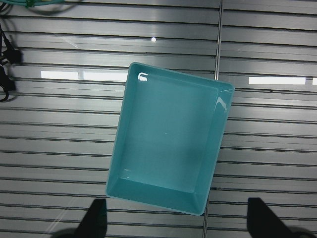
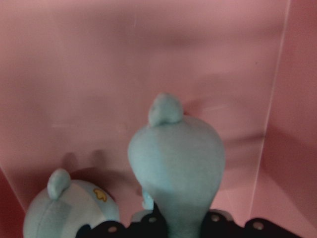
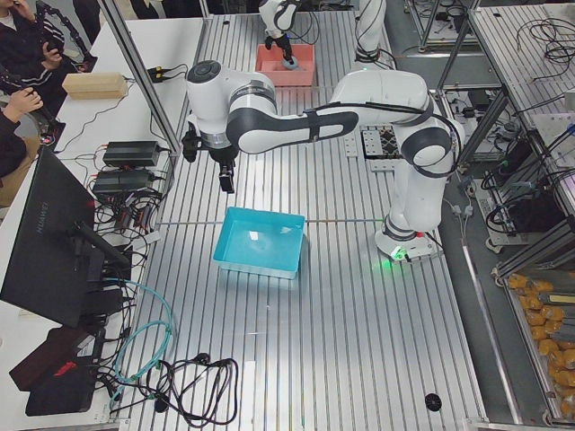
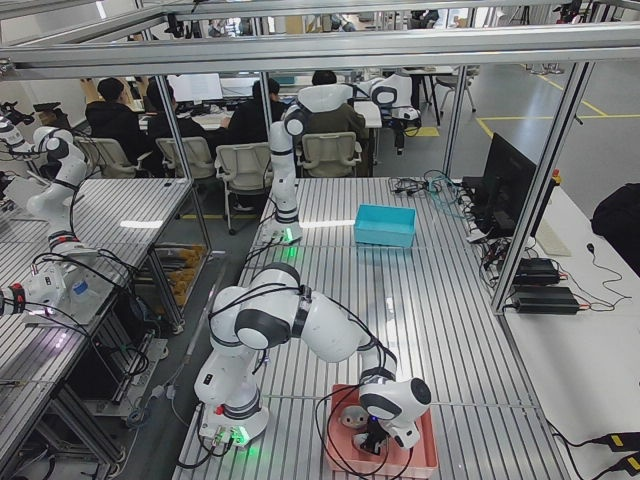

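Note:
My left gripper (image 3: 225,175) hangs open and empty above and behind the empty cyan bin (image 3: 259,241). My right gripper (image 4: 370,440) is down inside the pink bin (image 4: 428,450). In the right wrist view a light-blue plush toy (image 2: 176,163) stands between its fingertips, which appear pressed into the toy's narrowed lower part. A second light-blue plush (image 2: 64,210) with a yellow patch lies at the lower left of that bin.
A monitor (image 3: 49,233) and power units stand along the side table. Cables (image 3: 193,386) lie on the near left corner of the slatted table. The table between the two bins is clear.

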